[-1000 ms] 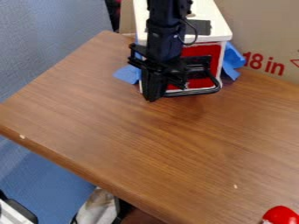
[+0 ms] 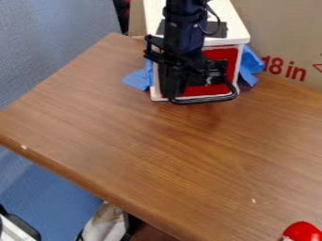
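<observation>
The black gripper (image 2: 176, 75) hangs at top centre, in front of a white box with a red front (image 2: 214, 55), held down with blue tape (image 2: 248, 66). A black loop handle (image 2: 208, 99) crosses the low front of the box by the gripper's tip. The fingertips are dark against dark, so whether they are open or shut, or touch the handle, I cannot tell.
A wooden table (image 2: 151, 160) fills the middle, its surface clear. A red object (image 2: 302, 232) sits at the bottom right. A cardboard sheet (image 2: 289, 38) stands behind on the right. The table's left edge drops to a blue-grey area.
The gripper has shifted slightly at the front of the box, its lower end now a little higher. The box and table look unchanged.
</observation>
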